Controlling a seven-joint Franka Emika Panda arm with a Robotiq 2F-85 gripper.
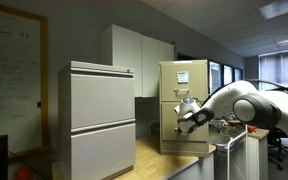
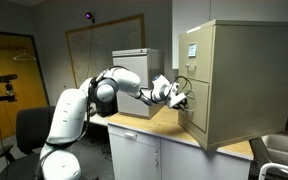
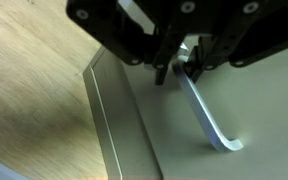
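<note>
A beige filing cabinet (image 1: 169,83) stands on the counter, with my gripper (image 2: 181,103) at its drawer front in exterior view 2. The wrist view shows a silver bar handle (image 3: 212,125) running up between the dark fingers. My gripper is shut around the upper end of that handle; the exact contact is partly hidden by the gripper body. No gap at the drawer can be made out.
A white two-drawer cabinet (image 1: 102,100) stands to the left on the wooden counter (image 1: 154,160). Bare counter lies between the cabinets. A sink (image 2: 284,150) is beside the beige cabinet in exterior view 2.
</note>
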